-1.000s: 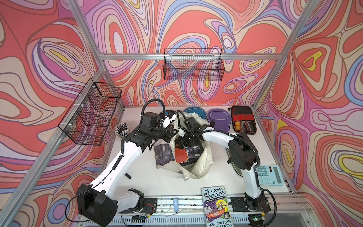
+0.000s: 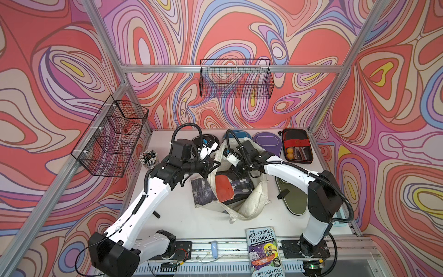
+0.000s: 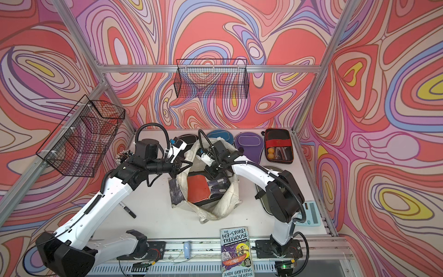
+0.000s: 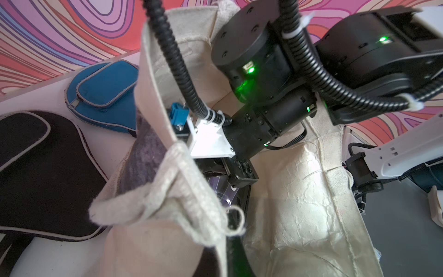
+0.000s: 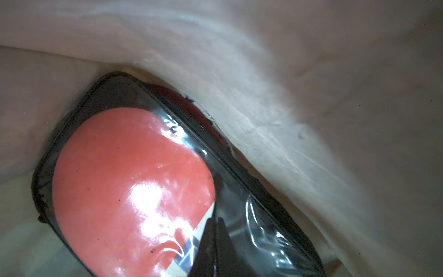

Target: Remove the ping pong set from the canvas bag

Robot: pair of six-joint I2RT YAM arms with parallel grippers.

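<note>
The cream canvas bag [image 2: 251,203] sits mid-table with its top gaping. Inside is the ping pong set [image 5: 129,175], a black zipped case with a clear front showing a red paddle, also seen as red [image 2: 223,187] in the top left view. My left gripper is shut on the bag's rim at its left side, the cloth strap running between its fingers. My right gripper is inside the bag, shut above the case's clear cover; nothing shows clearly between its fingers.
Blue [image 4: 103,87], black [image 4: 46,170] and purple [image 2: 267,143] cases lie behind the bag, with a red-black case [image 2: 296,145] at back right. An olive case [image 2: 293,198] lies right; a book [image 2: 260,249] is at the front. Wire baskets [image 2: 235,83] hang on the frame.
My right arm has shifted and risen slightly rightward inside the bag, uncovering more of the red paddle and the bag's right wall. My left arm has lifted slightly with the bag's rim.
</note>
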